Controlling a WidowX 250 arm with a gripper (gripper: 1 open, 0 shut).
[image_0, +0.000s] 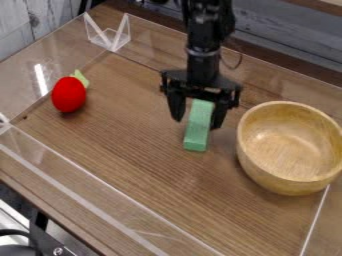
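Observation:
My gripper hangs from the top centre, open, its fingers spread on either side over the upper end of a green block. The block lies on the wooden table; whether the fingertips touch it is unclear.
A tan bowl sits to the right, close to the block. A red egg-shaped object with a small green part lies at the left. A clear, V-shaped plastic piece stands at the back left. The lower table is clear.

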